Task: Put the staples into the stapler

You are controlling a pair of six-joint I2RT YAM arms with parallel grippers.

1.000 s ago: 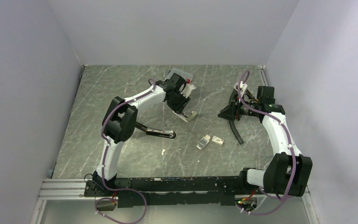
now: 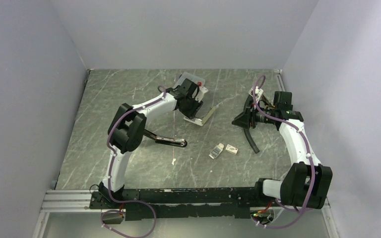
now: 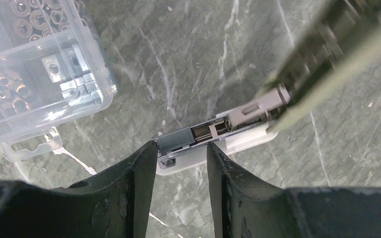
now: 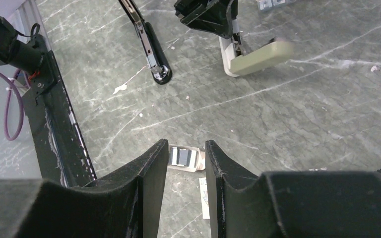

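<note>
A pale stapler (image 2: 194, 121) stands beneath my left gripper, its cover (image 4: 264, 57) swung up and its metal magazine (image 3: 176, 140) bare. The left fingers are apart over the magazine's end, with nothing visibly clamped; whether they touch it I cannot tell. Inside the channel, dark rods and a small pale piece show. My right gripper is in the air at the right, open and empty. A small staple box (image 2: 216, 150) with dark strips lies on the table, seen through the right fingers' gap, and a white block (image 2: 231, 149) lies beside it.
Behind the stapler is a clear compartment tray (image 3: 39, 54) holding small metal parts. A black stapler (image 2: 171, 142) lies opened near the left arm. At the right, a black hose (image 2: 250, 141) runs under my right gripper. The centre front is mostly free.
The stapler's pale cover has swung up and now stands longer toward the upper right. The base has turned, its front right end swinging toward the back, while both arms look nearly unmoved.
</note>
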